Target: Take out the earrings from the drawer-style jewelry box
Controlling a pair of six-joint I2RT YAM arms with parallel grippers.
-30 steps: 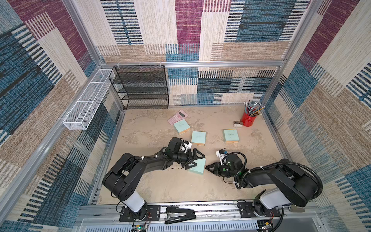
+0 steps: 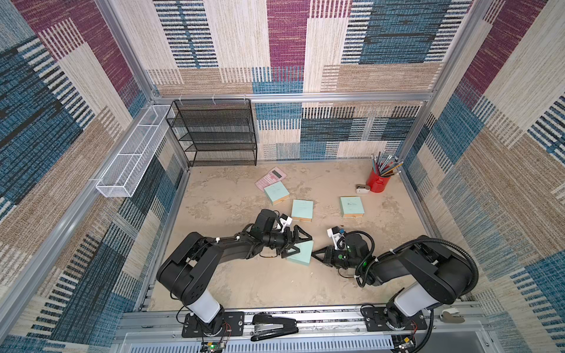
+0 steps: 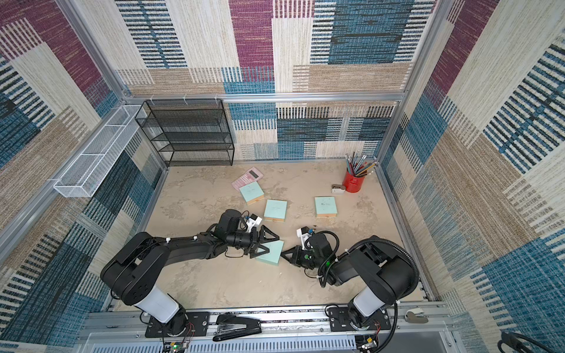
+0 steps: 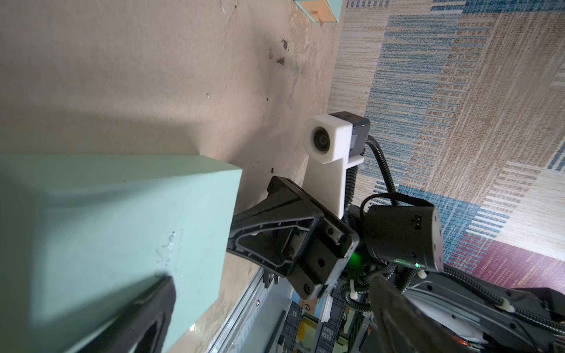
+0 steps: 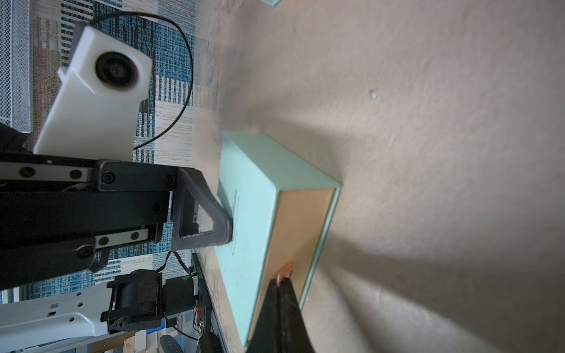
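A mint jewelry box (image 2: 300, 253) lies on the table between my two grippers. Its tan drawer front (image 5: 303, 211) faces the right gripper, flush with the sleeve, and an orange ribbon tab (image 5: 286, 269) sticks out of it. My right gripper is shut, its tips at that tab; whether the ribbon is between them cannot be made out. My left gripper (image 2: 299, 245) stands open at the box's other side, one finger (image 4: 156, 314) over the lid, seemingly against it. Any earrings are hidden inside.
Behind stand three more mint boxes (image 2: 276, 191), a pink calculator (image 2: 272, 177), a small grey object (image 2: 362, 189) and a red pencil cup (image 2: 377, 181). A black mesh rack (image 2: 223, 138) is at the back left. At the front edge lie a black stapler, between the arm mounts, and a small grey-white object at the right corner.
My right gripper has shifted slightly left, closer to the drawer front. The left arm and the box have stayed put.
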